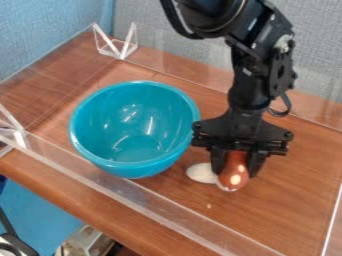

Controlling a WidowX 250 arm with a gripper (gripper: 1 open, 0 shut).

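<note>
My black gripper (235,158) is shut on the red cap, with a pale spot, of a toy mushroom, just right of the teal bowl. A white stem (203,172), partly behind the red cap, is part of the same object, a toy mushroom. The teal bowl (103,138) looks empty.
Clear plastic edging runs round the wooden board (295,195), with white brackets (116,42) at the back left and at the left. Bare board lies to the right. A blue surface (32,213) shows below the board's left edge.
</note>
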